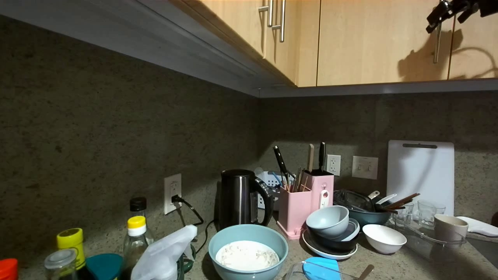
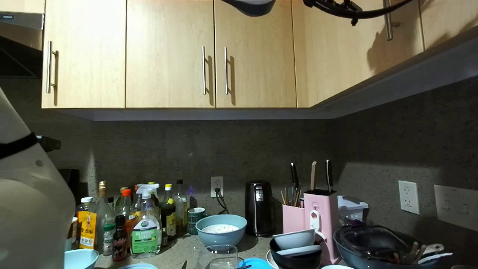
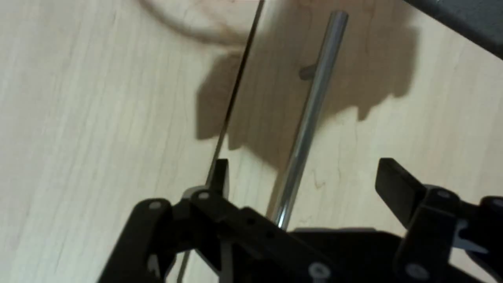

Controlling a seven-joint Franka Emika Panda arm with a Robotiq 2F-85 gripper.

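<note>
A slim metal bar handle is fixed upright on a pale wooden cabinet door, close to the seam with the neighbouring door. My gripper stands open in front of that door, its black fingers set wide. In the wrist view the handle runs slantwise through the space between them, and its lower end is hidden behind the gripper's body. Nothing is gripped. From exterior view 1 the gripper appears at the top right, covering the upper part of the handle. How far the fingers are from the door is hard to tell.
More upper cabinets with bar handles line the wall. Below, the counter is crowded with a kettle, a pink knife block, stacked bowls and a white board. The air under the cabinets is clear.
</note>
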